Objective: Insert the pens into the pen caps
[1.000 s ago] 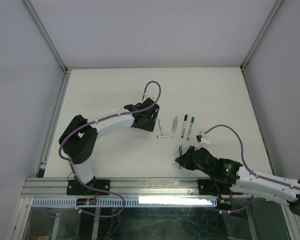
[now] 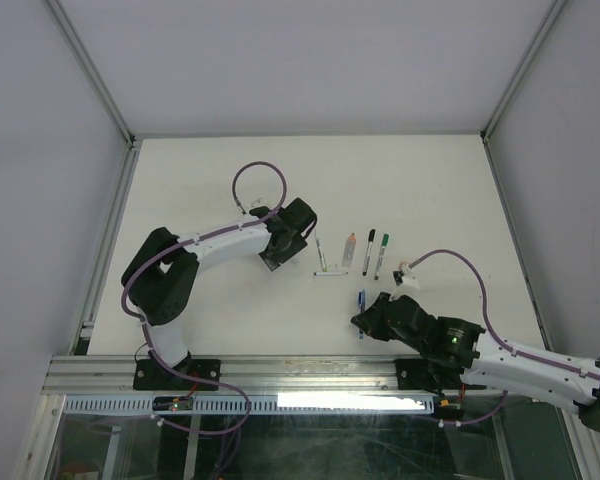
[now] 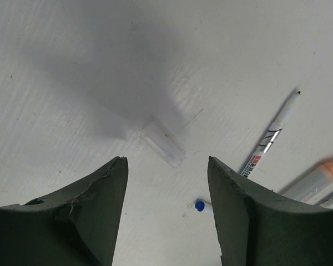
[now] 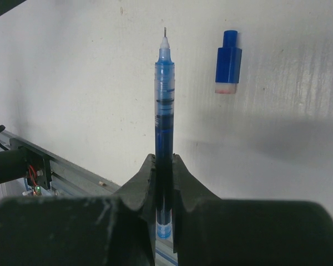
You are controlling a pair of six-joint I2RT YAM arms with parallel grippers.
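Observation:
My left gripper hangs with its fingers apart over a clear, pale pen cap (image 3: 162,144) lying on the white table. My right gripper is shut on a blue pen (image 4: 164,100), which points tip-first away from it. Right of that pen lies a blue cap (image 4: 228,62). A white marker (image 3: 269,136), an orange-tipped clear tube (image 2: 348,250), a horizontal white pen (image 2: 330,273), a black pen (image 2: 368,252) and a green-capped pen (image 2: 381,256) lie mid-table.
The table's back and left parts (image 2: 200,175) are clear. A metal rail (image 2: 240,370) runs along the front edge, and walls enclose the sides and back.
Over the last second my left gripper moved left. The right arm has stayed still.

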